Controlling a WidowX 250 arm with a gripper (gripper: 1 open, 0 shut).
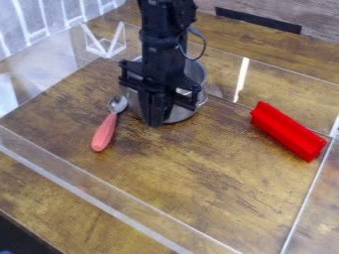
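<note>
The black gripper (159,107) hangs in the centre of the view, in front of a silver pot (191,71) that it largely hides. Its fingers look close together; whether anything is between them is too small to tell. To its lower left, a pink-handled utensil (106,130) with a metal head lies on the wooden table (199,198), apart from the gripper.
A red block (288,130) lies on the right side of the table. The front and middle of the table are bare. Clear panels or edges run along the left and right sides.
</note>
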